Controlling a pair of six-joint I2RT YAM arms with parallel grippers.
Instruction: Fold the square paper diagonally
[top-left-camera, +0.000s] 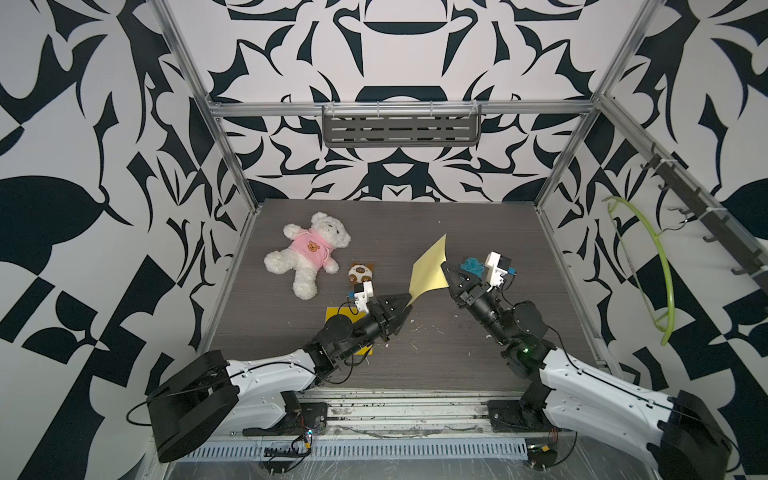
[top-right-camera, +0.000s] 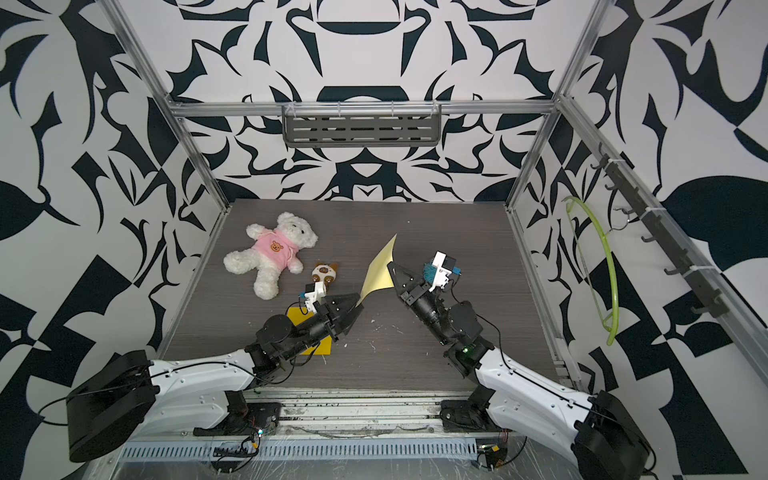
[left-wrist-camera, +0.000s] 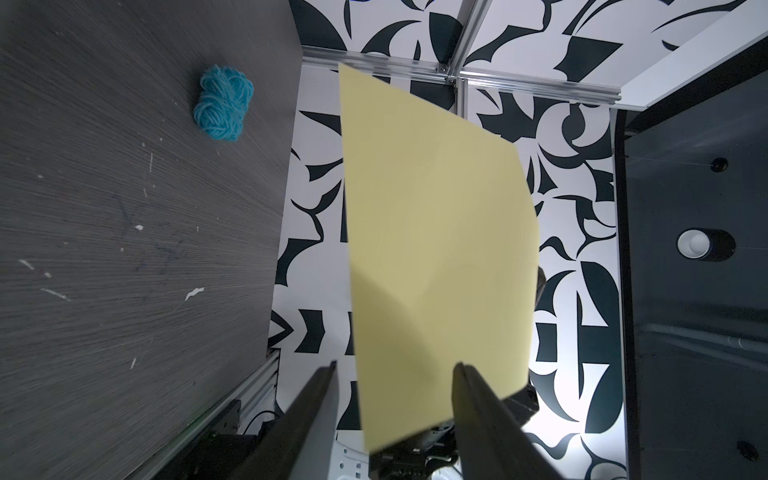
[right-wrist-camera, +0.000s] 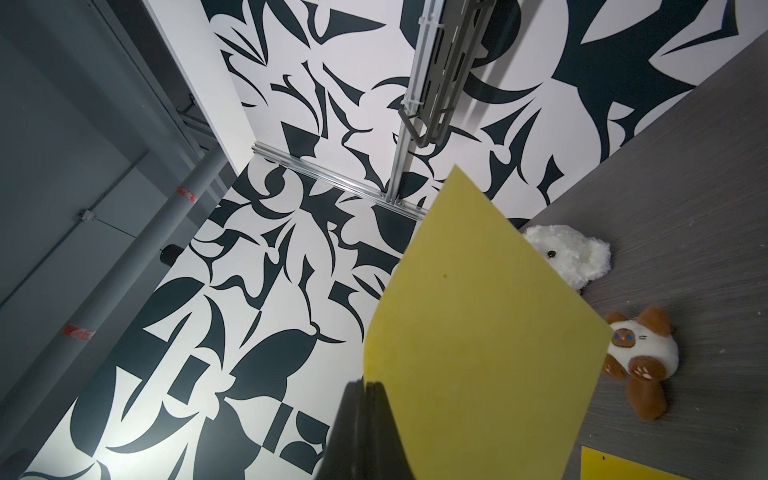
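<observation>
A yellow square paper (top-left-camera: 428, 268) is held in the air by my right gripper (top-left-camera: 446, 268), shut on the middle of one of its edges; in the right wrist view the paper (right-wrist-camera: 488, 320) rises from the fingertips. My left gripper (top-left-camera: 406, 302) is at the paper's lower left corner. In the left wrist view its fingers (left-wrist-camera: 480, 424) stand apart, with the lower end of the paper (left-wrist-camera: 424, 240) between or just beyond them; contact is not clear.
A white teddy in pink (top-left-camera: 308, 248) lies back left, a small brown-white plush (top-left-camera: 360, 272) nearby. Another yellow sheet (top-right-camera: 297, 314) lies under my left arm. Blue yarn is at the right. The back middle of the table is clear.
</observation>
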